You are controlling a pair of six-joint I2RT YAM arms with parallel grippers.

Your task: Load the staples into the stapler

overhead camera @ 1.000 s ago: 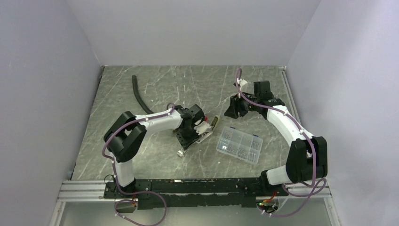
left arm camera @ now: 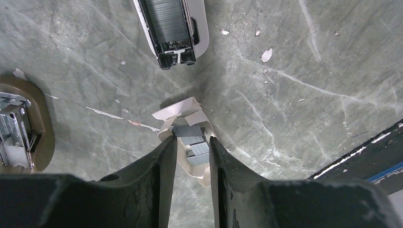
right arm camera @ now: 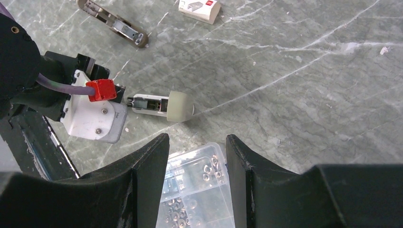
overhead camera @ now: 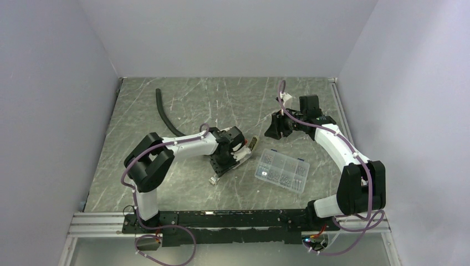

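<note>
My left gripper is shut on an opened white staple box [left arm camera: 203,175], one finger on each side. Several grey staple strips [left arm camera: 187,133] lie inside the box. Just past it, at the top of the left wrist view, is the front of a pale stapler [left arm camera: 202,28] with a grey ribbed strip in its black channel. The same stapler [right arm camera: 179,107] shows its beige back end in the right wrist view. Over the table's right side, my right gripper is open with nothing between its fingers, well apart from the stapler.
A brown device with a metal mechanism [left arm camera: 42,128] lies left of the staple box. The clear compartment case [overhead camera: 282,170] sits at the front right. A white printed box [right arm camera: 202,10] rests behind the left arm, and a dark curved tube [overhead camera: 162,111] at the back left.
The left gripper has shifted slightly to the right and toward the front edge. The right arm has barely moved.
</note>
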